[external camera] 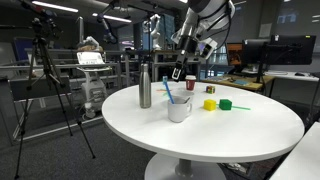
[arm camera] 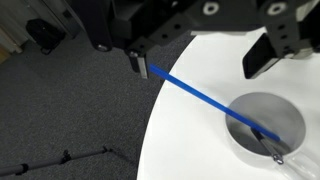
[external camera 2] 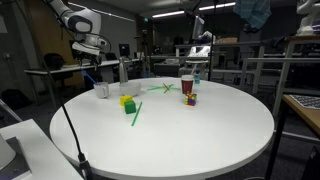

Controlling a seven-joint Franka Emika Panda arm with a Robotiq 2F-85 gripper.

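Note:
A white mug (external camera: 180,111) stands on the round white table, a blue stick (external camera: 169,91) leaning out over its rim. The wrist view looks down into the mug (arm camera: 250,104), where the blue stick (arm camera: 205,98) slants up to the left beside a dark, silvery utensil (arm camera: 268,144). My gripper is open, its fingers wide apart, and the stick's upper end appears near the left finger (arm camera: 140,65). Nothing is gripped. In exterior view 1 the gripper (external camera: 179,73) hangs above the table, higher than the mug.
A steel bottle (external camera: 145,86) stands close to the mug. Yellow (external camera: 209,104) and green (external camera: 225,104) blocks lie to its right. A red cup (external camera 2: 187,84), a multicoloured cube (external camera 2: 190,99) and thin green sticks are spread farther over the table. Its broad front area in exterior view 2 is clear.

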